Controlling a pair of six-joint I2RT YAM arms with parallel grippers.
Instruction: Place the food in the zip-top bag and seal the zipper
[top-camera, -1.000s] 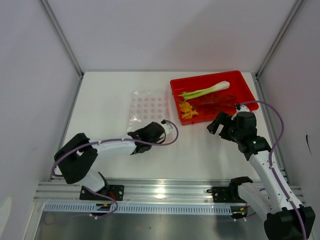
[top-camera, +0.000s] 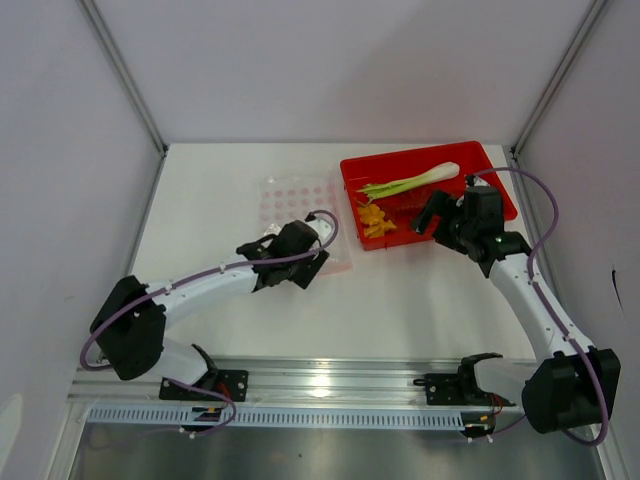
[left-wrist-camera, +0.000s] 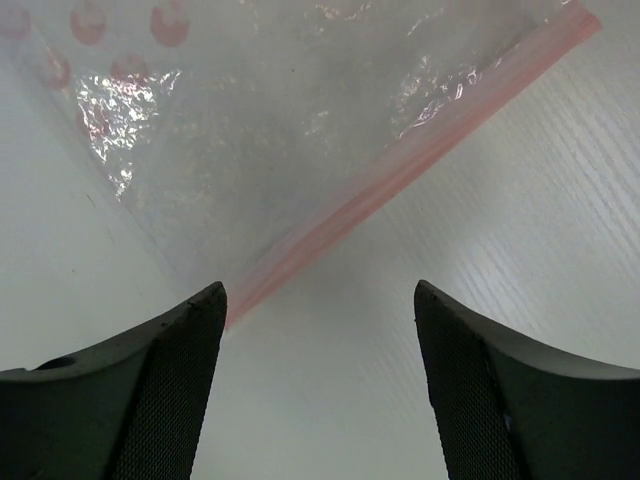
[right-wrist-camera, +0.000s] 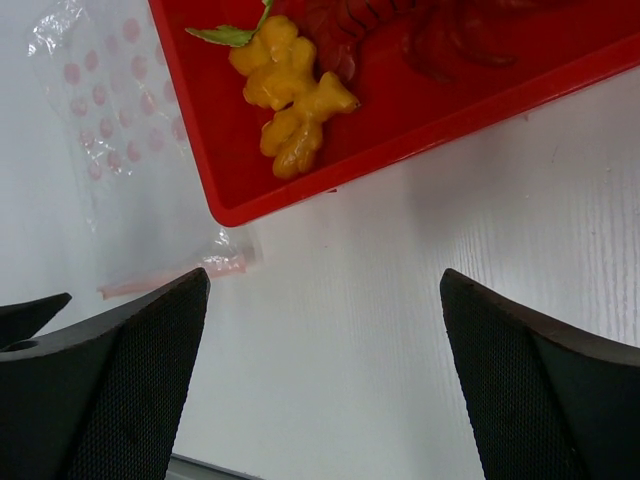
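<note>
The clear zip top bag (top-camera: 293, 192) with pink dots lies flat on the table, left of the red tray. My left gripper is open over its pink zipper edge (left-wrist-camera: 360, 210). In the tray are a leek-like vegetable (top-camera: 420, 177), yellow lumpy food (right-wrist-camera: 293, 105) resembling ginger and dark red food (right-wrist-camera: 355, 20), partly out of view in the right wrist view. My right gripper (top-camera: 433, 210) hangs open near the tray's front right, with nothing between its fingers.
The red tray (right-wrist-camera: 430, 140) fills the back right of the white table. The table's front middle and left side are clear.
My left arm has risen toward the back and turned over the bag. My right arm has moved slightly toward the back, nearer the tray.
</note>
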